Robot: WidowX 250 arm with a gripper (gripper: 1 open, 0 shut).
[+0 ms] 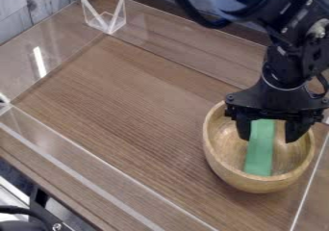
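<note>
My black gripper (pixel 267 119) hangs over a round wooden bowl (pixel 257 182) at the right of the view, its fingers reaching down to about the bowl's upper rim. Inside the bowl lies a long green block (pixel 260 153), partly hidden at its upper end by the gripper. The fingers stand around the upper end of the block; whether they touch it or how far apart they are is hard to tell.
The wooden table (pixel 110 105) is bare to the left of the bowl. A clear bracket-like object (pixel 106 15) stands at the back left edge. Dark cables show at the lower left corner.
</note>
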